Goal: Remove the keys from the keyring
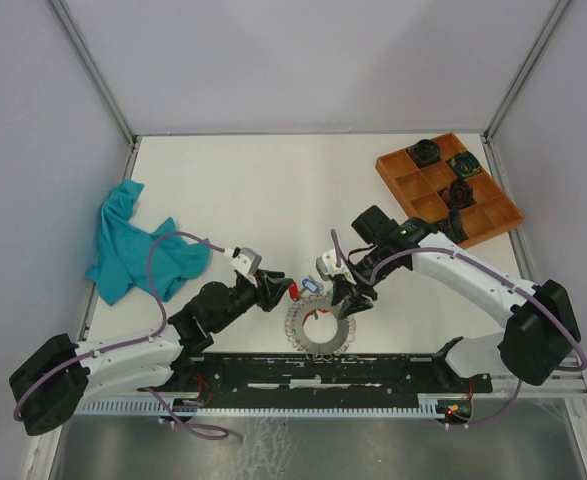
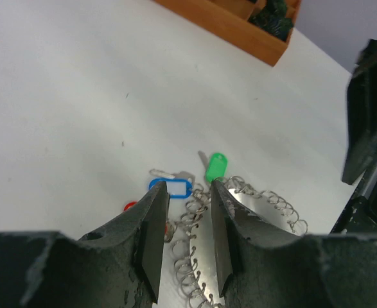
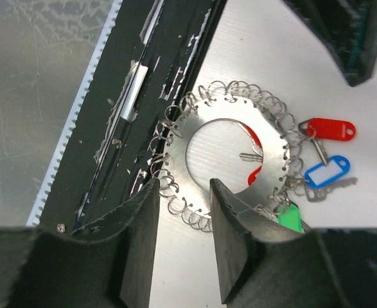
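The steel ring keyring (image 1: 315,325) with its coiled loops lies flat on the white table between my grippers. In the right wrist view it has keys with red (image 3: 329,128), blue (image 3: 327,172) and green (image 3: 289,216) tags at its right, and a red-tagged key in its hole. The left wrist view shows red, blue and green tags (image 2: 216,167) too. My left gripper (image 1: 281,290) hovers just left of the ring, my right gripper (image 1: 351,295) above it at the upper right. I cannot tell how far apart either one's fingers are.
A crumpled teal cloth (image 1: 143,250) lies at the left. A wooden compartment tray (image 1: 403,180) with dark items stands at the back right. The middle and back of the table are otherwise clear. The dark front edge lies close below the ring.
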